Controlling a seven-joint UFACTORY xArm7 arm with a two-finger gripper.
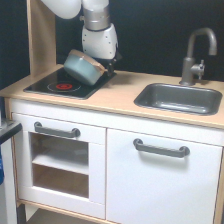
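Note:
A grey-green pot is tilted over the right rear part of the black cooktop. Whether its lower edge touches the cooktop or hangs just above it, I cannot tell. My gripper is at the pot's right side, below the white wrist. Its dark fingers blend into the dark backdrop, so their opening and their hold on the pot do not show clearly. A red-marked burner lies uncovered to the pot's lower left.
The wooden counter is bare between cooktop and sink. A grey faucet rises behind the sink. At the left stands a wooden upright. Below are an oven front with a handle and a white cupboard door.

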